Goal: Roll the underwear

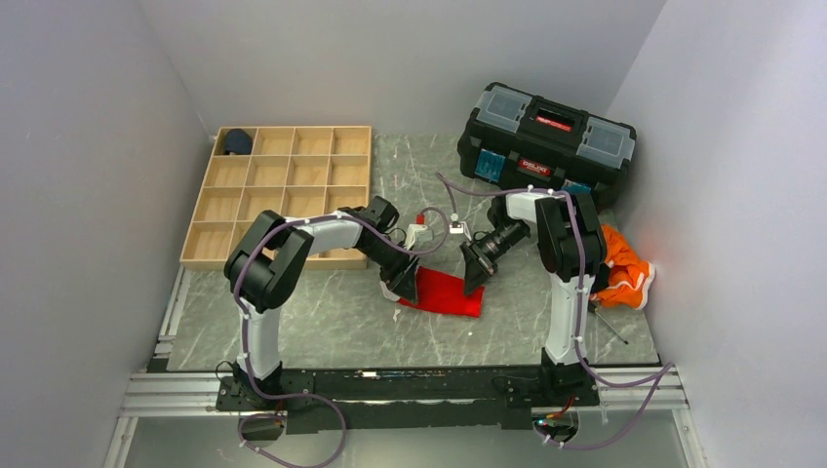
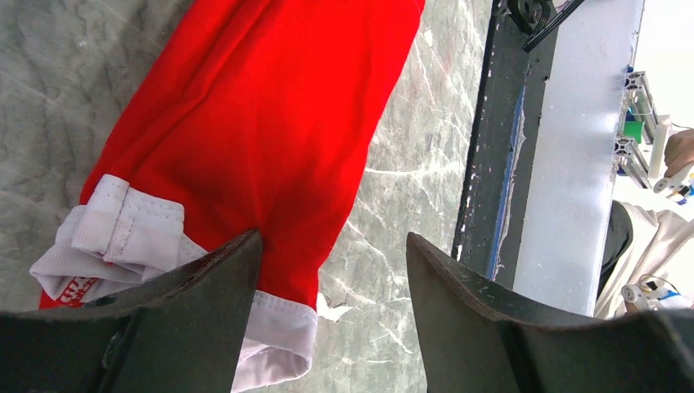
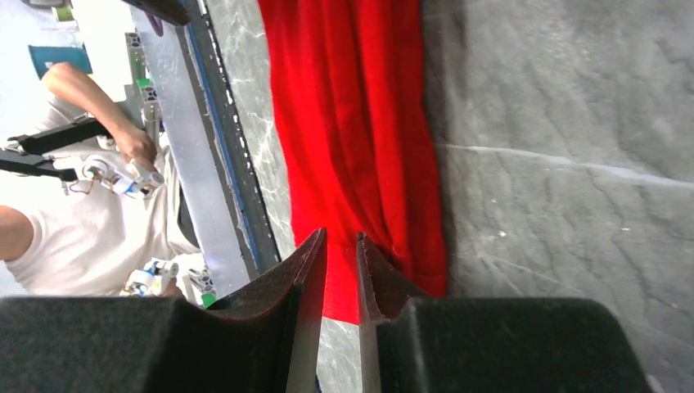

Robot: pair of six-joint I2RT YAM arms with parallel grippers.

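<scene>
Red underwear with a white waistband lies folded lengthwise and creased on the grey marble table. In the left wrist view its white band is bunched at the near end. My left gripper is over that end, fingers apart, one at the white band, the other over bare table. My right gripper is low over the plain red end, its fingertips a small gap apart; whether cloth is between them is unclear.
A wooden compartment tray stands back left, a black toolbox back right. Orange cloth lies at the right edge. The table front is clear.
</scene>
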